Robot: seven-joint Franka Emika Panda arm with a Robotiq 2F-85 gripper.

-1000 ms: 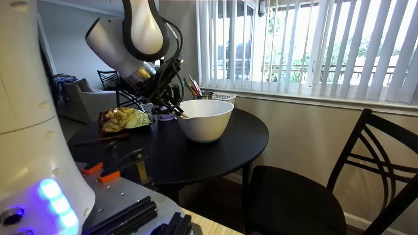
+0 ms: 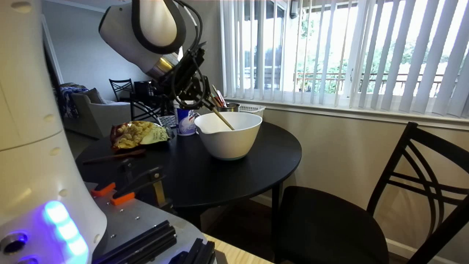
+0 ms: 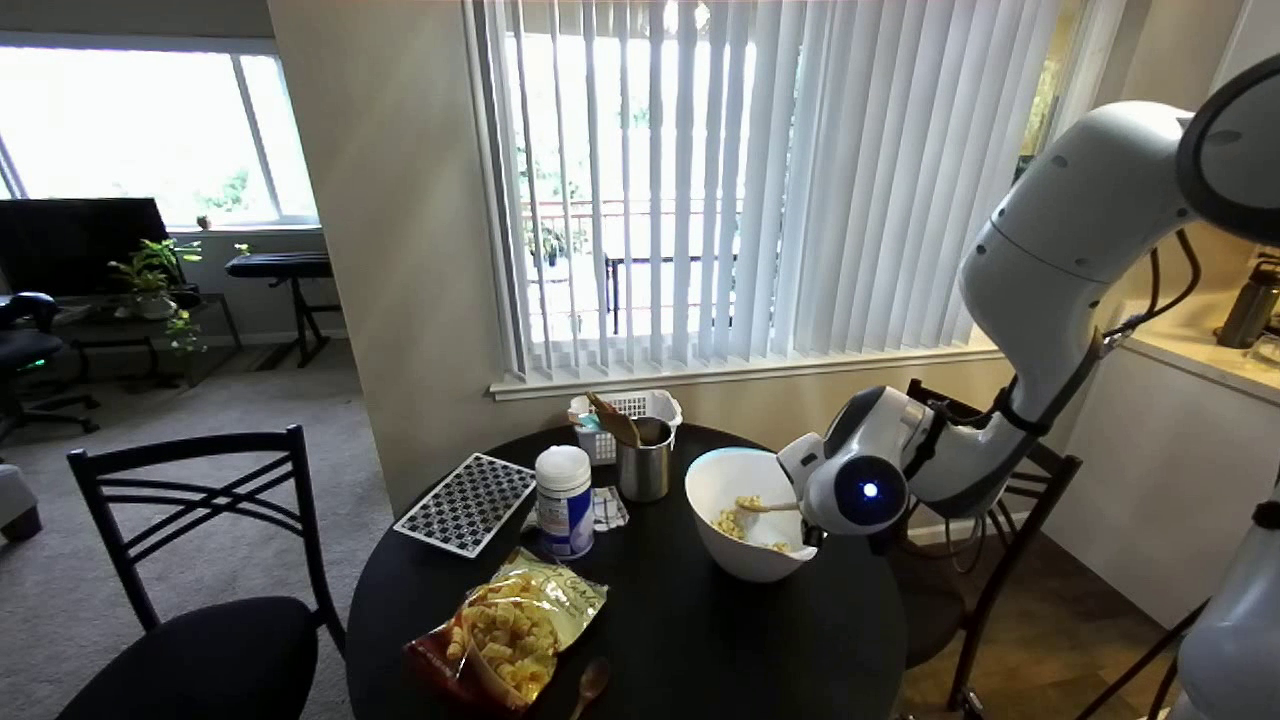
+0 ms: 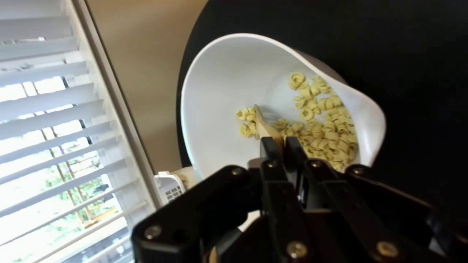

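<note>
A white mixing bowl (image 2: 228, 140) with a pouring lip stands on the round black table. Small pale pasta pieces (image 4: 331, 138) lie in it, mostly toward the lip side in the wrist view. My gripper is shut on the handle of a wooden spoon (image 2: 223, 118), holding it at a slant over the bowl's rim. The spoon's head (image 3: 752, 504) reaches down inside the bowl. A few pasta pieces (image 4: 246, 122) show at the spoon's edge; whether they rest on it or on the bowl I cannot tell.
An open pasta bag (image 3: 516, 630), a brown spoon (image 3: 591, 684) and a wipes canister (image 3: 564, 510) share the table. Behind the bowl stand a metal utensil holder (image 3: 645, 462) and a white basket (image 3: 596, 444). Bare tabletop lies in front of the bowl.
My gripper has risen and shifted a little right over the bowl's near rim. The spoon's handle now stands higher and shows more of its length inside the bowl. The bowl has not moved.
</note>
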